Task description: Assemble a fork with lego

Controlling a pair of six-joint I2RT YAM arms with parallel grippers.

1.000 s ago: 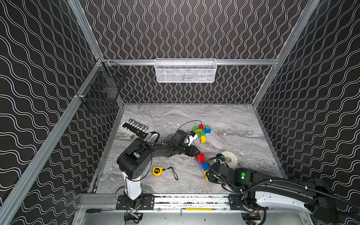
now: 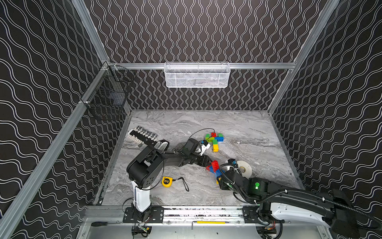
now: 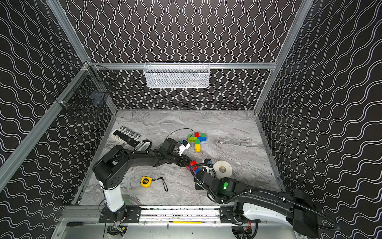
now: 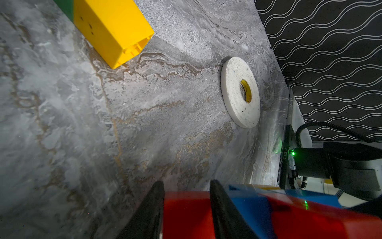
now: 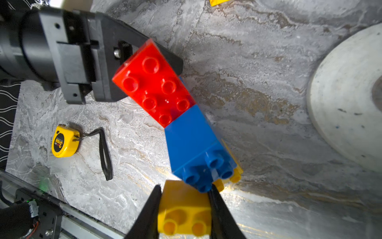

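In the right wrist view my right gripper is shut on a yellow brick [image 5: 183, 203], part of a piece with a blue brick [image 5: 191, 139] and a red brick [image 5: 153, 79] above it. My left gripper is at the red end of that piece; red shows between and beyond its fingertips, and whether it grips cannot be told. Behind them a cross of green, red, blue and yellow bricks [image 2: 215, 145] lies on the table.
A tape roll [image 4: 234, 91] lies right of the piece. A yellow tape measure [image 2: 166, 181] is at the front left, a socket set [image 2: 145, 137] at the back left. A white wire basket [image 2: 197, 77] hangs on the back wall.
The red and blue part has shifted slightly and turned in the top left view. My right gripper has moved a little toward the back, and the left arm slightly right.
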